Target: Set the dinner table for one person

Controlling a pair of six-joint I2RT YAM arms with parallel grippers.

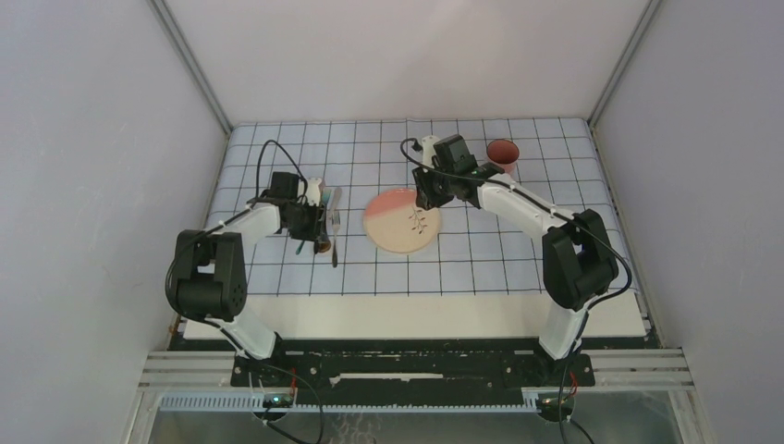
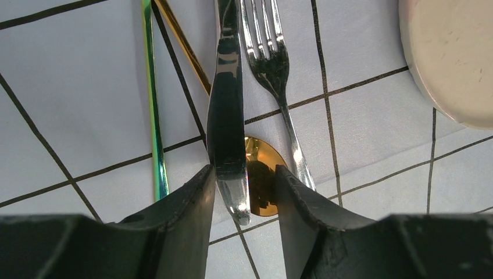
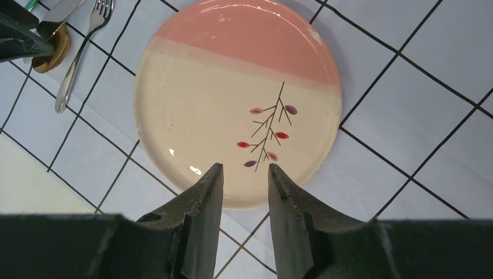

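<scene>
A round plate point(image 3: 197, 104), cream with a pink band and a leafy sprig, lies on the tablecloth. Over its edge my right gripper is partly open, nothing between its fingers. On the left lie a silver knife point(image 2: 228, 116), a fork point(image 2: 276, 72) and a gold spoon point(image 2: 263, 157) whose bowl lies partly under the knife. Above the knife's lower end my left gripper stands open, one finger either side; whether it touches cannot be told. A green-tinted utensil point(image 2: 152, 99) lies farther left. At the back right stands a dark red cup point(image 1: 502, 154).
The white cloth with black grid lines point(image 1: 490, 259) is clear right of the plate and in front of it. A bare pale table strip point(image 1: 407, 314) runs along the front edge. Walls stand at both sides and the back.
</scene>
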